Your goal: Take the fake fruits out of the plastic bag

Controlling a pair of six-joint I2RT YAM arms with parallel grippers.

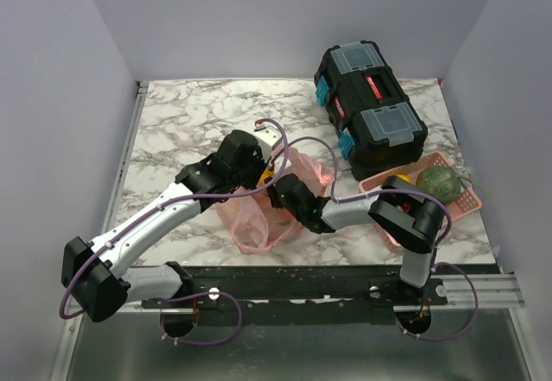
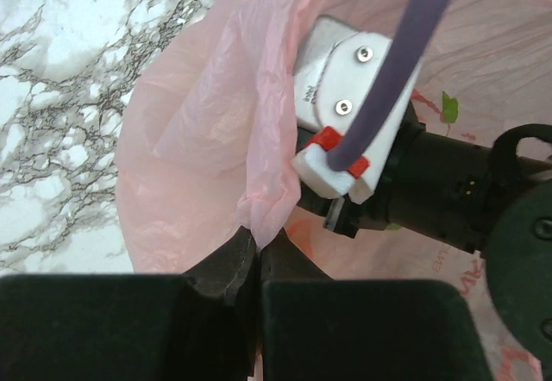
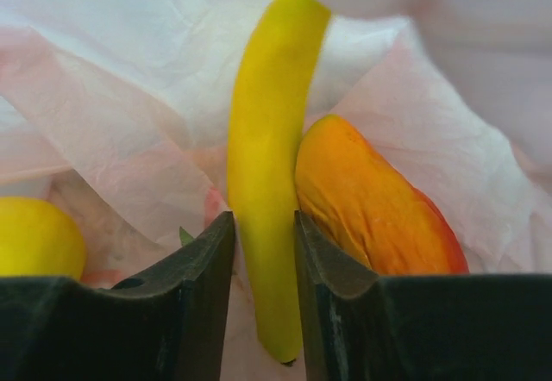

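A pink plastic bag (image 1: 254, 230) lies mid-table under both arms. In the left wrist view my left gripper is shut on a gathered edge of the bag (image 2: 272, 183). My right gripper reaches into the bag, part open, its fingers either side of a yellow banana (image 3: 266, 140); a firm hold cannot be told. An orange-red fruit (image 3: 371, 200) lies right of the banana, and a round yellow fruit (image 3: 34, 243) lies at the left.
A pink basket (image 1: 466, 204) with fruits, including a green melon (image 1: 438, 184), stands at the right. A black toolbox (image 1: 375, 92) is behind it. The table's back left is clear.
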